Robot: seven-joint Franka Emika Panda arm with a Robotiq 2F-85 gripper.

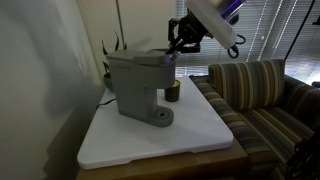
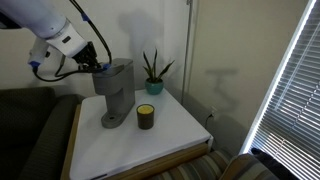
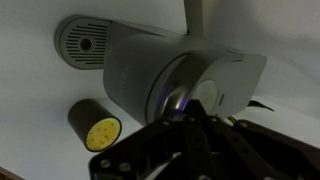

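A grey coffee machine [image 1: 140, 85] stands upright on a white table, its round drip base [image 3: 84, 43] facing outward. At the top front edge of the machine is my gripper [image 1: 172, 50], coming in from above. In the wrist view the dark fingers [image 3: 190, 112] overlap the machine's rounded head [image 3: 205, 90]. They are close together, and nothing shows between them. Whether the fingertips press on the head or hover just off it is hard to tell. A dark mug [image 2: 146, 117] with a yellow inside stands apart beside the machine.
The white table [image 1: 110, 143] is bare at the front and right. A potted plant [image 2: 155, 77] stands behind the machine. A striped couch [image 1: 247, 86] lies beyond the table's right edge, and a wall is on the left.
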